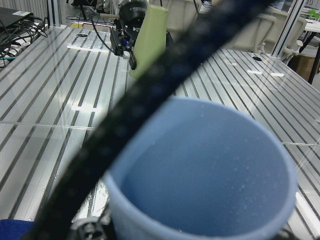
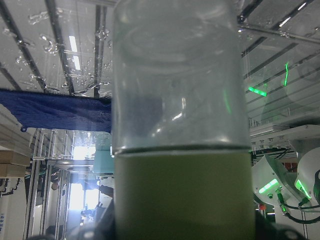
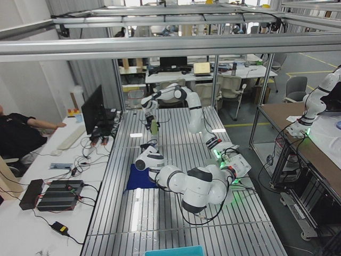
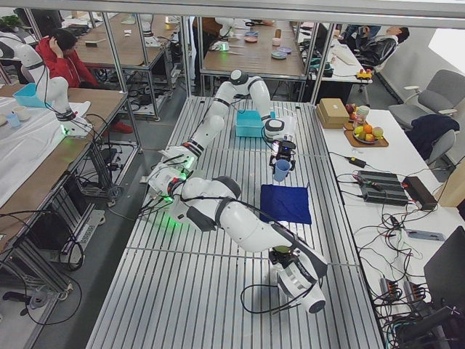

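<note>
A light blue cup [image 4: 282,170] [image 1: 200,180] is held by my left gripper [image 4: 282,153] above the table, near a dark blue cloth [image 4: 283,203]; the cup fills the lower left wrist view behind a blurred black cable. My right gripper is shut on a bottle [image 2: 182,190] with a pale green lower part and clear upper part, which fills the right wrist view; in the left wrist view this green bottle [image 1: 148,37] is at the far side. In the camera right view my right arm largely hides it.
A teal bin [image 3: 173,252] [image 4: 247,123] stands at one end of the slatted table [image 3: 122,218]. A side desk [image 4: 356,145] holds fruit, boxes, electronics and cables. Droplets show on the table surface. A person sits beside the desk.
</note>
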